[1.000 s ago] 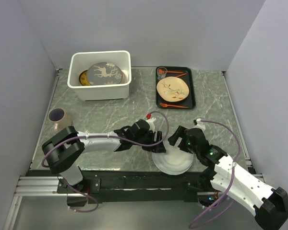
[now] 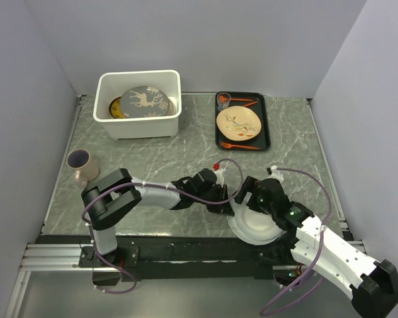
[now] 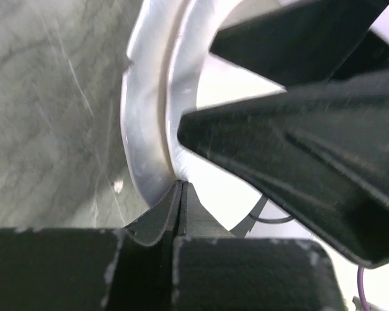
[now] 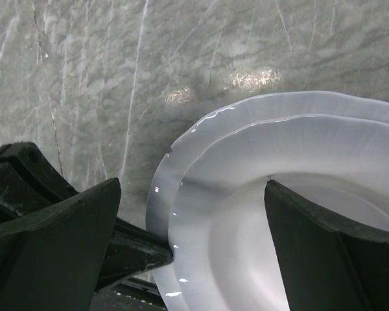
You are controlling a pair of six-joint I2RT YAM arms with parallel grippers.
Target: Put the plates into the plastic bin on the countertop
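Observation:
A white plate (image 2: 255, 228), seemingly doubled at its rim, lies at the counter's front edge under both grippers. My left gripper is shut, its tips at the plate's rim (image 3: 149, 129); whether it pinches anything thin is unclear. My right gripper is open over the plate's left part (image 4: 324, 149), with the other gripper's tip between its fingers, against the rim. The white plastic bin (image 2: 136, 132) at the back left holds a grey deer-patterned plate (image 2: 144, 101) and a yellow one (image 2: 115, 109).
A black tray (image 2: 262, 139) at the back right carries a beige plate (image 2: 239, 122), orange cutlery and a clear cup. A mug (image 2: 79, 163) stands at the left. The middle of the counter, behind the left arm, is free.
My left gripper has moved right and its fingers have closed. The white plate has slid to the right and slightly toward the front. The right arm is roughly unchanged.

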